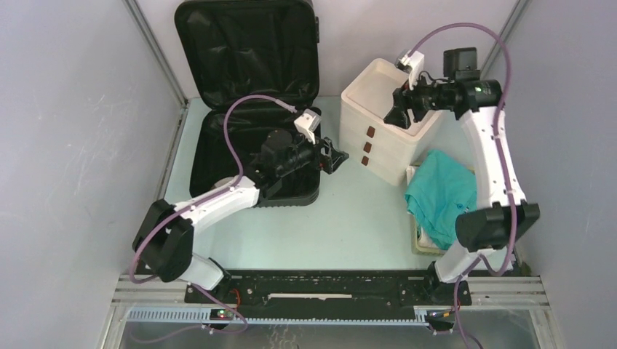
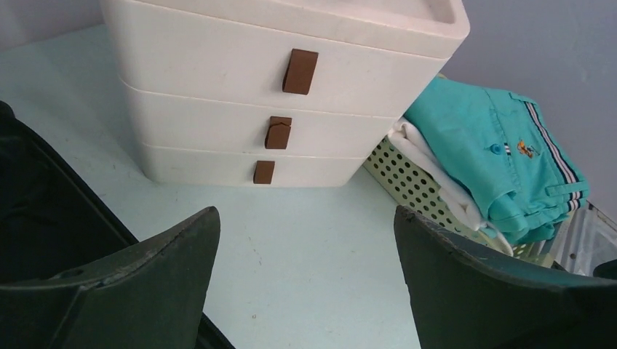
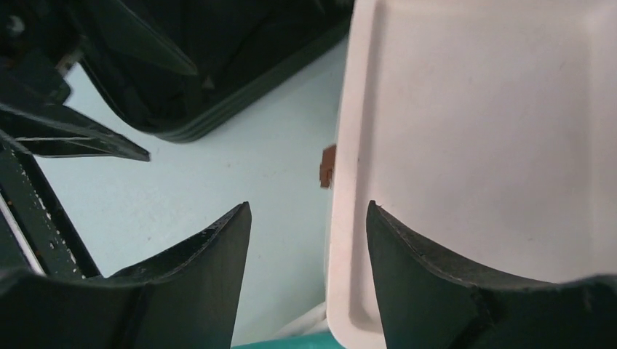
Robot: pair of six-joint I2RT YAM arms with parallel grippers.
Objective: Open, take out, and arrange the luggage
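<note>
An open black suitcase [image 1: 255,138] stands on the left of the table, its lid upright against the back wall. Over its right edge my left gripper [image 1: 336,161] is open and empty, facing the white drawer box [image 1: 364,145]. That box shows three brown pulls, and all its drawers look closed in the left wrist view. Above the box's top tray, my right gripper [image 1: 405,120] is partly open with nothing between its fingers. In the right wrist view, the tray's pale rim [image 3: 342,218] lies beyond the gap between the fingertips.
Teal folded clothing [image 1: 442,195] lies over a light green perforated basket [image 2: 415,182] at the right, in front of the box. A beige item [image 1: 222,183] shows in the suitcase behind the left arm. The front middle of the table is bare.
</note>
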